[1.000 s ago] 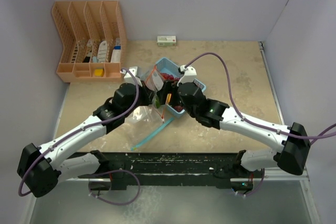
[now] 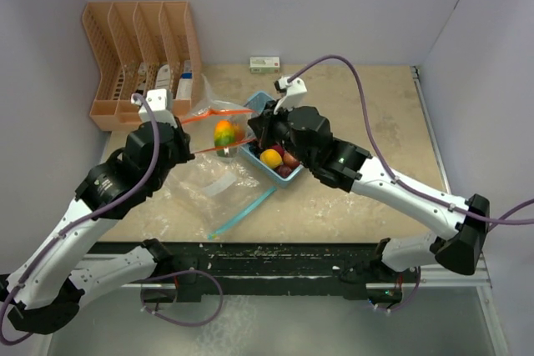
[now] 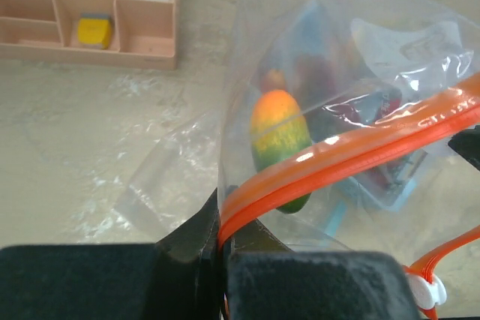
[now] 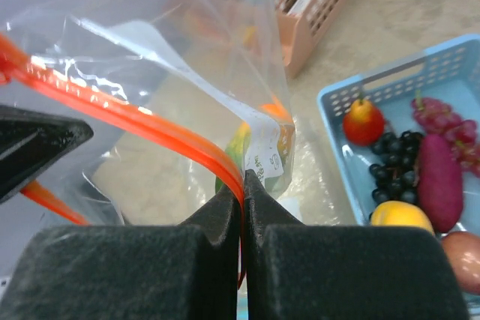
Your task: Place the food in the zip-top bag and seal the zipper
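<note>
Between my two arms a clear zip bag with an orange zipper band (image 2: 219, 112) is stretched wide, its mouth spread apart. My left gripper is shut on one end of the orange band (image 3: 352, 144). At the opposite end my right gripper is shut on the bag's orange edge (image 4: 142, 121). An orange-and-green mango (image 3: 279, 136) shows through the film, and I cannot tell for sure that it is inside the bag. A white slider (image 3: 427, 290) sits on the other strand of the band.
Under my right arm a blue basket (image 4: 345, 159) holds several fruits and vegetables. A second clear bag with a blue zipper (image 2: 242, 213) lies flat in front. A pink divided organizer (image 2: 102, 110) stands back left; the table's right side is free.
My left gripper has moved left, away from the right one, pulling the orange band taut and widening the bag. The mango now shows between the arms. The right arm has shifted only slightly.
</note>
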